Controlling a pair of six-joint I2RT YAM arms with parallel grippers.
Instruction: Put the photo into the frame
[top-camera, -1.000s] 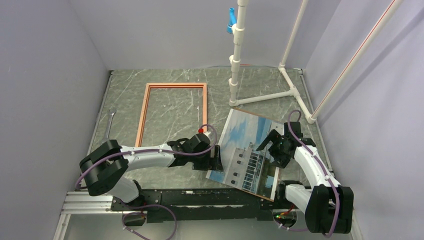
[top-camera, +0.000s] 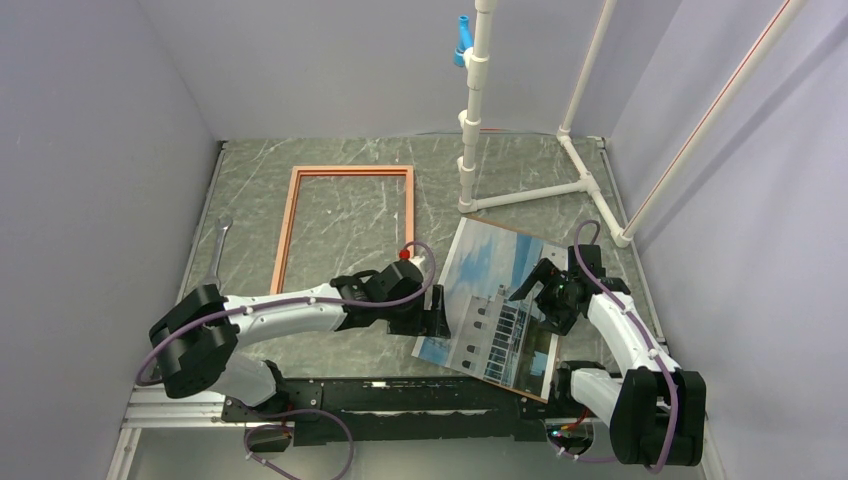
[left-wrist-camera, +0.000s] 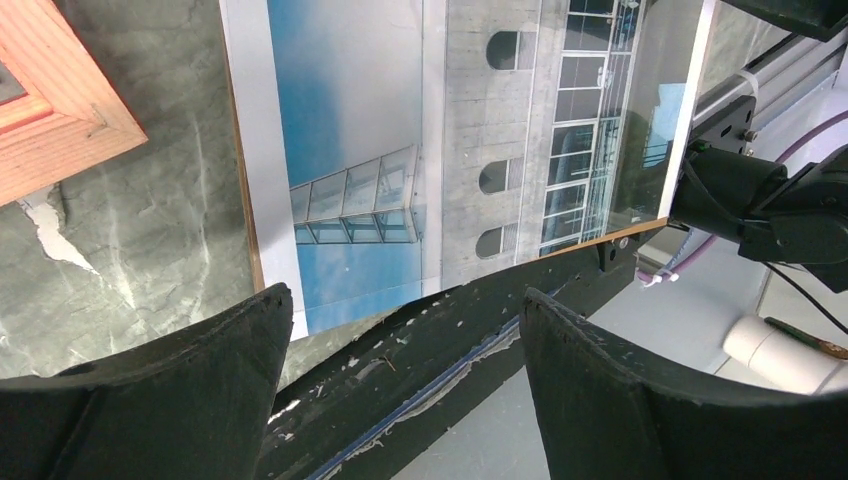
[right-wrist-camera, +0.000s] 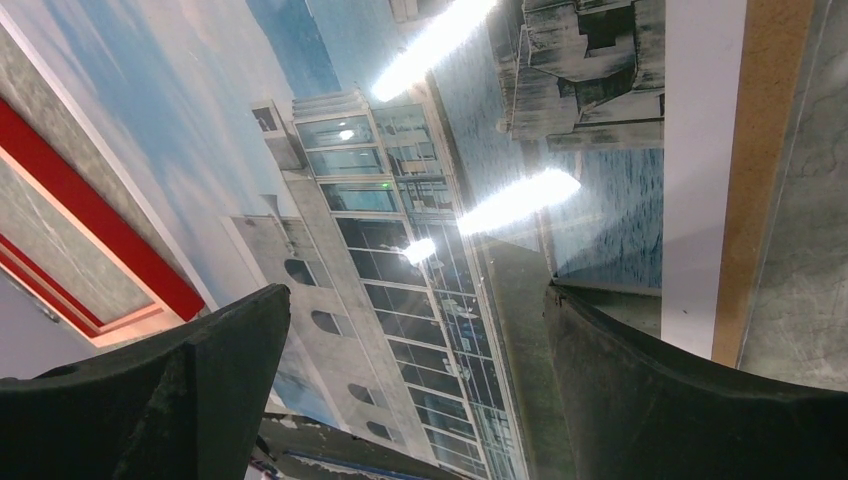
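Note:
The photo (top-camera: 492, 290), a glossy picture of a building and sky on a thin board with a white border, lies at a slant right of centre. The empty wooden frame (top-camera: 411, 195) lies to its left, its near part hidden under my left arm. At the photo's near-left corner is my left gripper, open with a wide gap; in the left wrist view that corner shows beyond and between the fingers. Over the photo's right part my right gripper stands open, the glossy surface visible between its fingers. Neither gripper holds anything.
A wrench (top-camera: 219, 245) rests at the far left. White pipes (top-camera: 530, 196) stand behind the photo and along the right side. A dark rail (top-camera: 420, 393) runs along the table's front edge, close to the photo's near corners.
My left gripper has shifted slightly to the right over the photo's corner. The right gripper has moved hardly at all, a touch to the left. Photo and frame lie unchanged.

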